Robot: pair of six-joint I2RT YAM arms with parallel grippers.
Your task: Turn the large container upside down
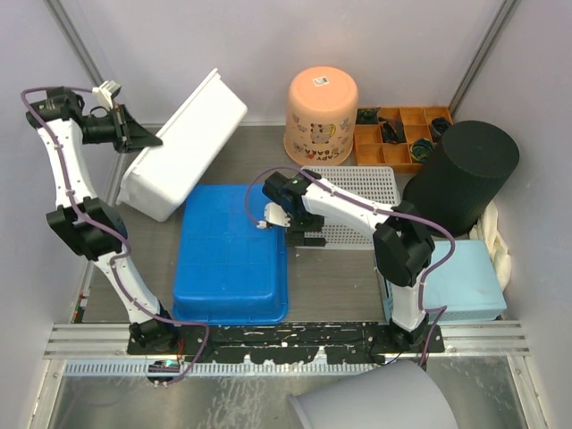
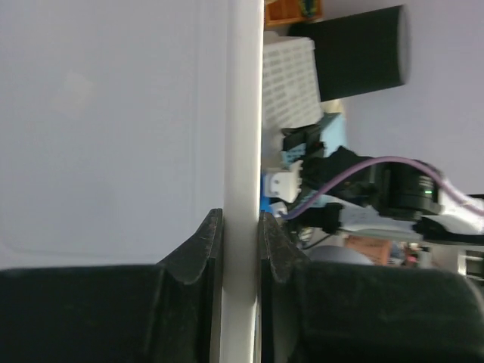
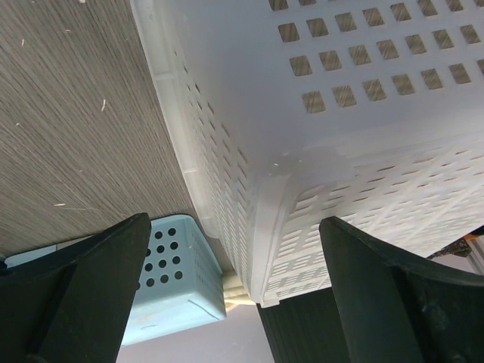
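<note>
A large white container (image 1: 189,143) hangs tilted at the upper left of the top view, its base facing right and its rim side facing up and left. My left gripper (image 1: 154,143) is shut on its rim; in the left wrist view the white rim (image 2: 242,151) runs between the two dark fingers. Over the middle of the workspace my right gripper (image 1: 308,237) stands open, and the right wrist view shows nothing held between its fingers. Below that gripper lies a white perforated basket (image 3: 302,144).
An upturned blue bin (image 1: 231,259) fills the floor at centre left, close to the white container. An orange bin (image 1: 320,116), an orange sorting tray (image 1: 411,116), a black bin (image 1: 462,179) and a light blue basket (image 1: 463,277) line the back and right. Bare floor shows below the perforated basket.
</note>
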